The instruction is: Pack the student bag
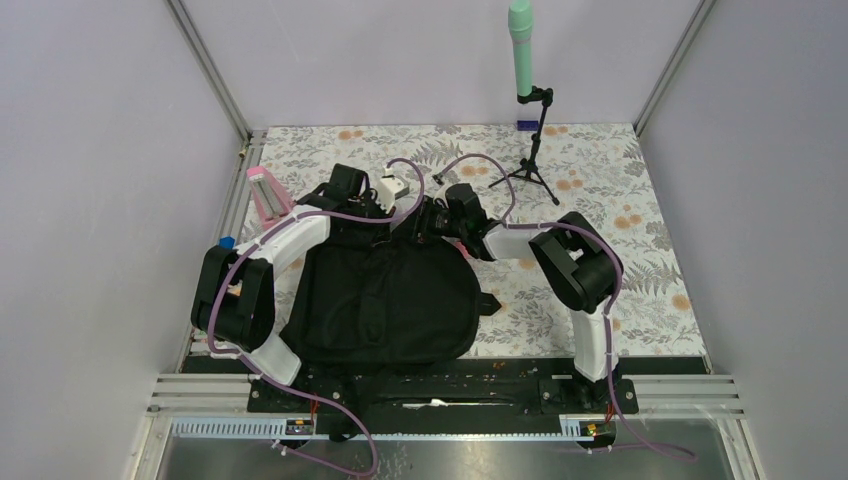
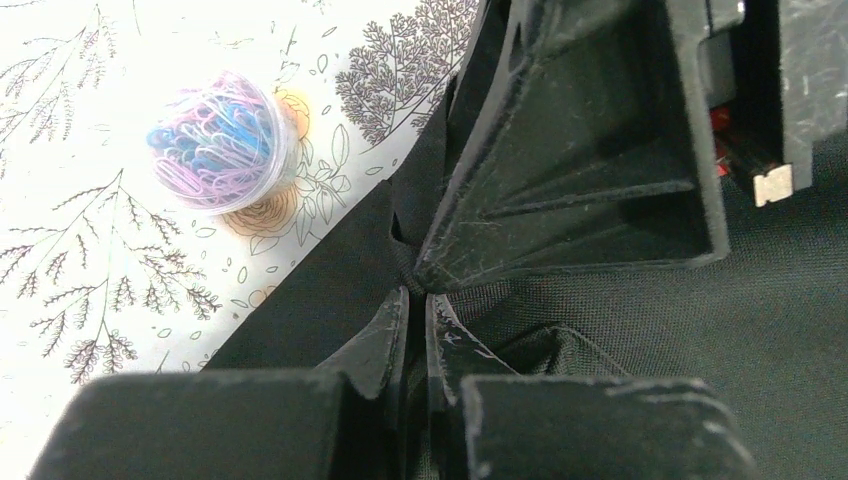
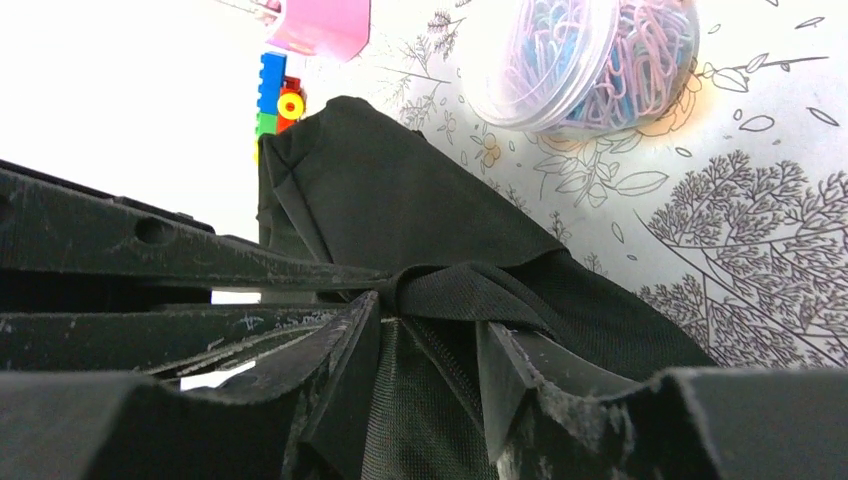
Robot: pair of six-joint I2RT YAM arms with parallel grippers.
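Observation:
A black fabric bag (image 1: 405, 300) lies flat in the middle of the table. My left gripper is shut on a strip of its upper edge. My right gripper stands open at the same edge, beside the left fingers, with a fold of fabric between and over its fingertips. In the left wrist view the right gripper's dark body covers much of the upper right. A clear tub of pink and blue paper clips stands on the patterned table beyond the bag; the right wrist view shows it too (image 3: 630, 65).
A pink container (image 1: 268, 195) stands at the left, with colourful bricks (image 3: 270, 85) near it. A tripod (image 1: 535, 160) with a green cylinder stands at the back right. The table's right part is mostly clear.

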